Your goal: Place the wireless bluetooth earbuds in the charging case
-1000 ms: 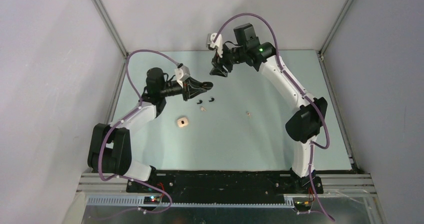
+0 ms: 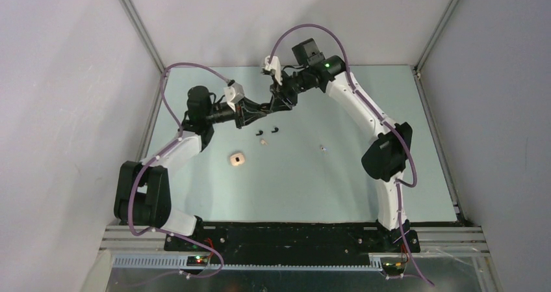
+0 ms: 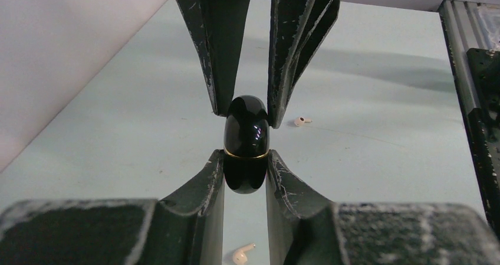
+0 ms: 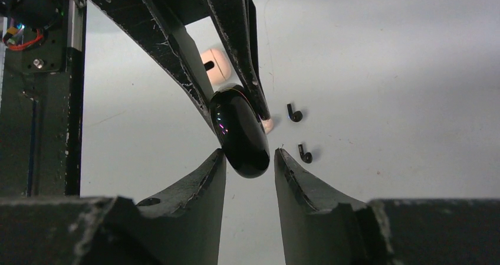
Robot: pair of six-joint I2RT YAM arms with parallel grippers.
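Observation:
A glossy black charging case (image 3: 246,135) with a gold seam is between my two grippers, held up above the table. My left gripper has its fingers against either side of the case. My right gripper is open, its fingertips around the case's end. Two black earbuds (image 4: 296,115) (image 4: 306,157) lie on the table below. Two white earbuds (image 3: 299,121) (image 3: 240,257) also lie there, apart.
A pale pink case (image 2: 237,159) with a dark slot sits left of the earbuds. The table (image 2: 299,188) is otherwise clear, bordered by walls and a black front rail (image 2: 292,240).
The right gripper has come down and leftward to the black case held by my left gripper. The left arm has moved only slightly.

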